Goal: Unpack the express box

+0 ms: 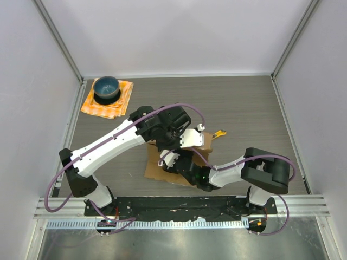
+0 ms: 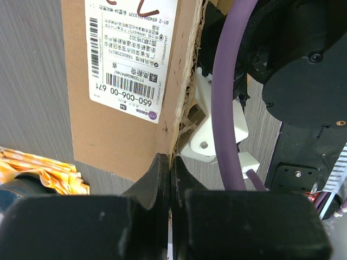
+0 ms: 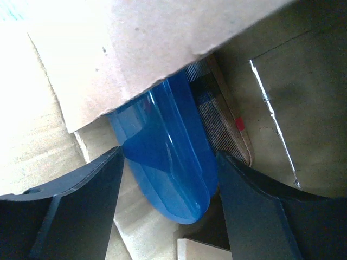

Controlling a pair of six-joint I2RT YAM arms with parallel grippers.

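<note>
The cardboard express box (image 1: pixel 153 169) lies mid-table in the top view, largely covered by both arms. A white shipping label (image 2: pixel 130 59) is on its outer face in the left wrist view. My left gripper is shut at the ragged cardboard edge, which runs to its fingertips; whether the edge is pinched I cannot tell. Inside the box, the right wrist view shows a glossy blue package (image 3: pixel 168 143) beside a dark mesh item (image 3: pixel 219 116). My right gripper is open, one finger on either side of the blue package's lower part.
A cardboard flap (image 3: pixel 135 49) overhangs the blue package's upper end. At the table's back left, a dark bowl (image 1: pixel 107 87) rests on an orange checked cloth (image 1: pixel 123 93). A yellow-handled tool (image 1: pixel 219 133) lies right of the box. The table's back right is clear.
</note>
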